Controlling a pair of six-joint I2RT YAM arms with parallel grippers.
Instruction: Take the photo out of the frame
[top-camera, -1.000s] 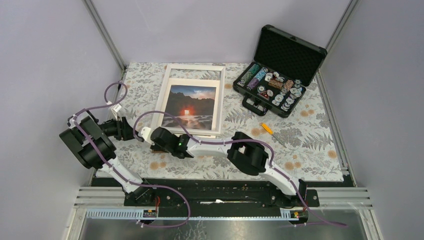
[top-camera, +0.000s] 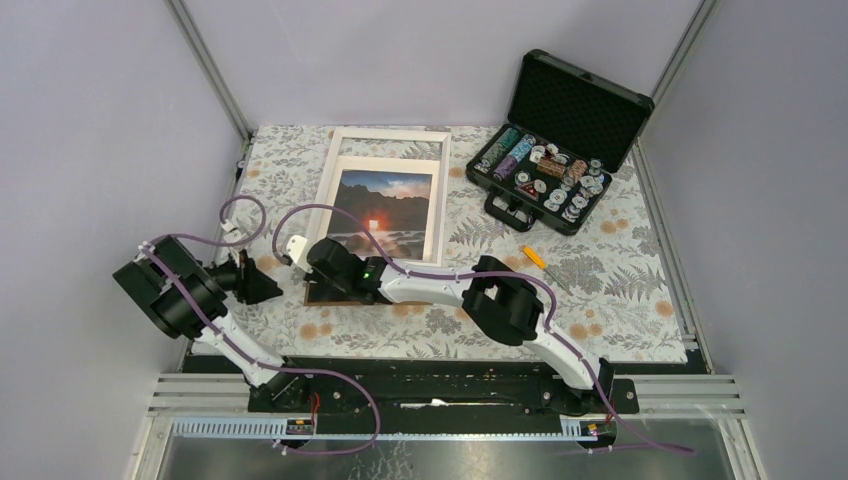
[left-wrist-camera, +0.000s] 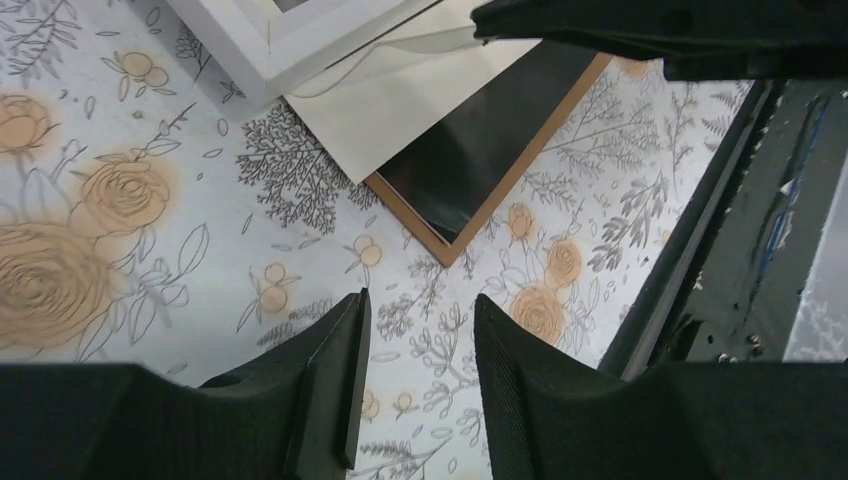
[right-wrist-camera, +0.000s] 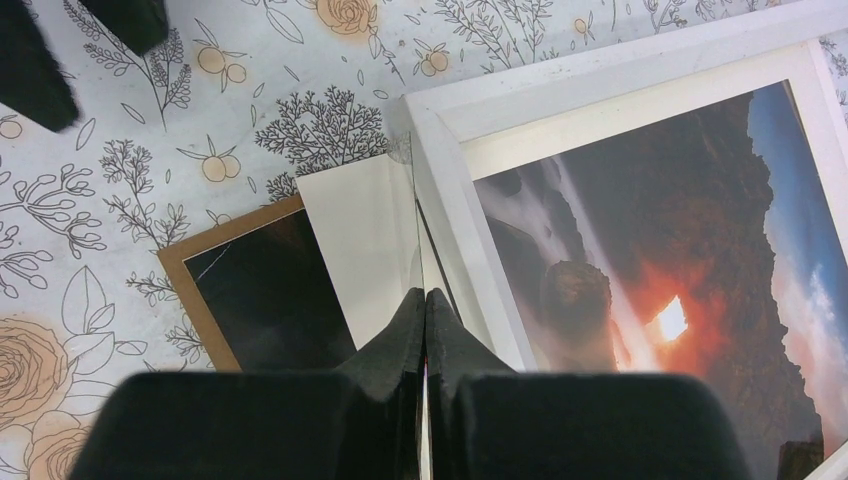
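Note:
The white picture frame (top-camera: 446, 165) lies on the patterned cloth, with the sunset photo (top-camera: 385, 205) and its cream mat (right-wrist-camera: 330, 215) inside. Mat and brown-edged backing (right-wrist-camera: 225, 240) stick out past the frame's near edge. From under that edge a thin clear sheet (left-wrist-camera: 428, 42) curves out to the fingertips of my right gripper, which is shut and appears to pinch its edge. Left of the frame's near corner, my left gripper hangs open over the cloth, only bare cloth showing between its fingers.
An open black case (top-camera: 540, 215) of poker chips stands at the back right. A yellow-handled tool (top-camera: 533, 257) lies on the cloth right of the frame. The cloth (top-camera: 620, 320) at the front right is clear.
My right gripper has shifted slightly away from the front edge over the frame's near left corner. The left gripper has moved toward the front; the frame stays in place.

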